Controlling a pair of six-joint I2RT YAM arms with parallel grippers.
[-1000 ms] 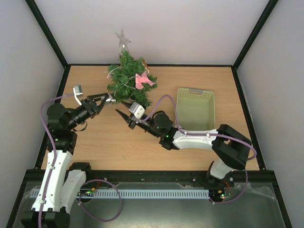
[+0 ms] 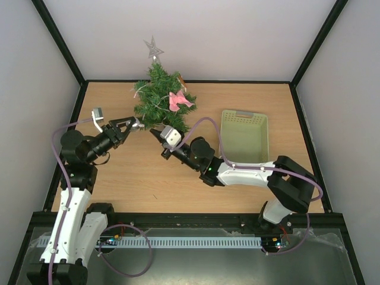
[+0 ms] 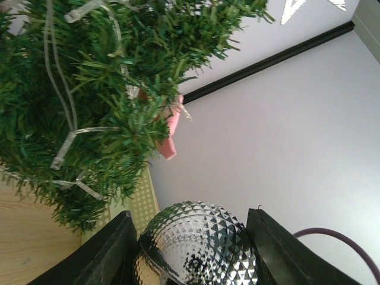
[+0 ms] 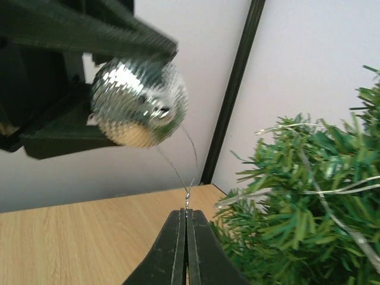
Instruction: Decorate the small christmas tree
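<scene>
The small tree stands at the back with a pink bow and a star on top. A silver disco ball sits between the fingers of my open left gripper, left of the tree; the right wrist view shows it too, with a thin string hanging down. My right gripper is shut on that string, just beside the lower branches.
A green plastic basket stands at the right of the tabletop, behind my right arm. The front middle of the table is clear. Walls enclose the back and sides.
My right gripper has shut, its fingers drawn together from their spread position in the earlier top view. The left arm and the tree look unchanged.
</scene>
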